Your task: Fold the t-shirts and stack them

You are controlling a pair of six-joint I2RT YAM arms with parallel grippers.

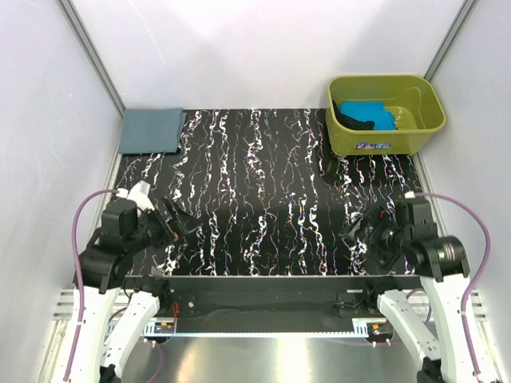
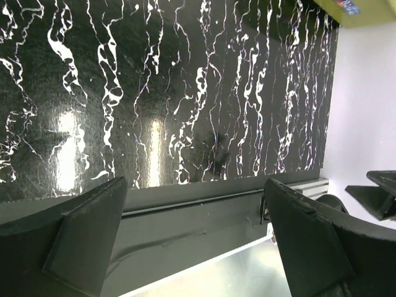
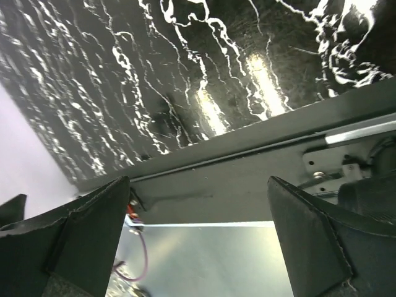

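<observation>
At the back left of the table lies a flat, folded grey-blue t shirt (image 1: 150, 131). Inside the green bin at the back right are a bright blue cloth (image 1: 367, 114) and a black cloth (image 1: 351, 121), both crumpled. My left gripper (image 1: 188, 220) hovers over the front left of the table, open and empty. Over the front right, my right gripper (image 1: 361, 227) is also open. In the left wrist view, only bare table and its front edge show between the wide-apart fingers (image 2: 93, 238). The right wrist view likewise has nothing between the fingers.
The olive-green bin (image 1: 385, 144) stands at the table's back right corner. The black, white-veined table (image 1: 255, 191) is bare across its middle. White walls (image 1: 263, 48) enclose the back and sides, and a dark rail (image 1: 263, 305) runs along the front.
</observation>
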